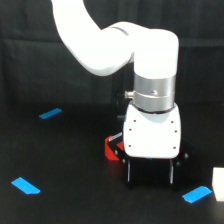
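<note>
The white robot arm reaches down from the top to its gripper (149, 172) at centre right, whose two thin dark fingers stand apart over the black table. Behind the white gripper housing is a red object (110, 149), mostly hidden. Whether anything lies between the fingers cannot be told clearly.
Strips of blue tape lie on the table (70, 160) at the upper left (50, 113), lower left (25, 186) and lower right (197, 194). A pale object (218, 183) is cut off at the right edge. The left half is mostly clear.
</note>
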